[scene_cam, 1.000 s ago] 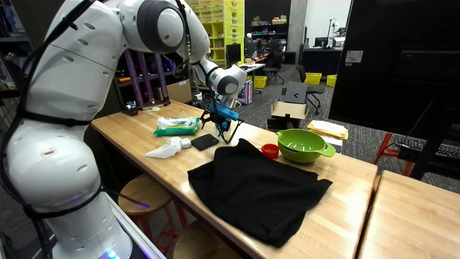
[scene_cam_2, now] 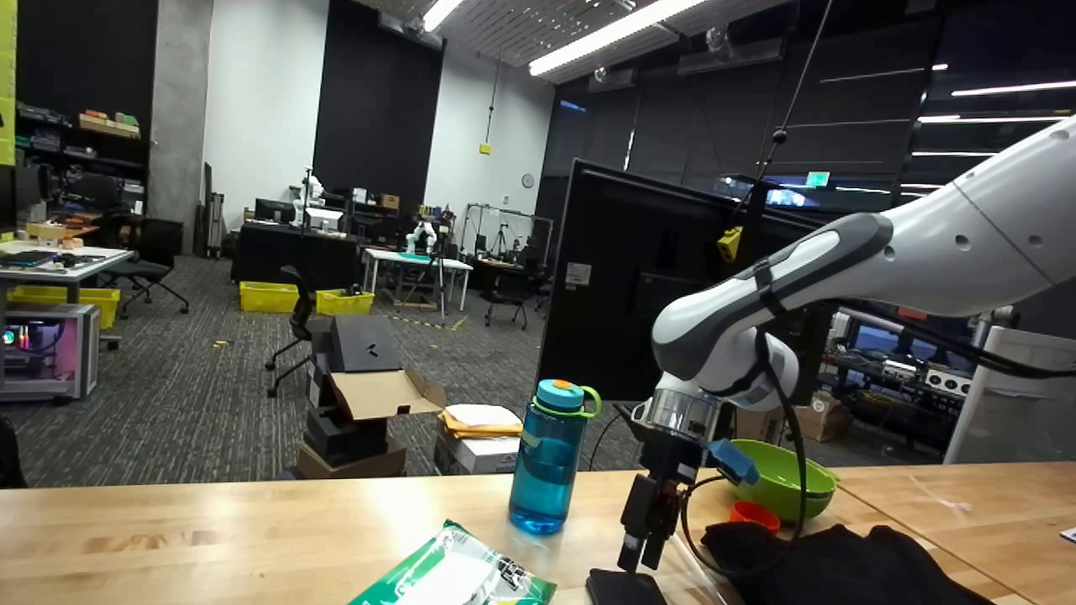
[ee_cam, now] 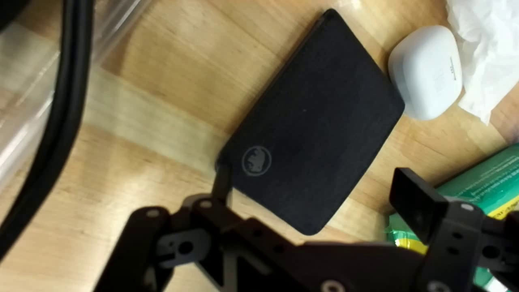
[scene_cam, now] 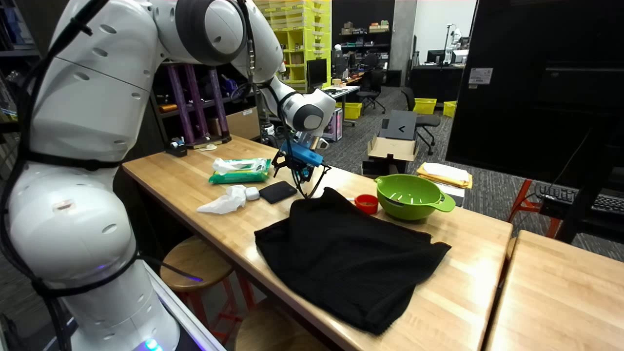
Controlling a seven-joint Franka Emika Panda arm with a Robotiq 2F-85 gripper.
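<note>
Flat on the table lies a black wallet (ee_cam: 316, 121) with a round grey animal logo, large in the wrist view. My gripper is open above its logo end, with one fingertip (ee_cam: 222, 182) by the wallet's corner and the other well off its far side. Nothing is held between the fingers. From the side, the gripper (scene_cam_2: 642, 556) points down just over the wallet (scene_cam_2: 625, 588). A white rounded case (ee_cam: 428, 73) touches or nearly touches the wallet's edge, beside a crumpled white tissue (ee_cam: 486, 53).
A green wipes pack (scene_cam: 240, 170) lies near one finger. A blue bottle (scene_cam_2: 550, 459) stands behind the gripper. A black cloth (scene_cam: 351, 251), a red cup (scene_cam: 366, 204) and a green colander (scene_cam: 409, 199) occupy the table's other side. Bare wood (scene_cam: 462, 275) shows at the right end.
The arm's upper links have shifted slightly left in exterior view 1, and the gripper has moved only a little. The objects on the table stay where they were.
</note>
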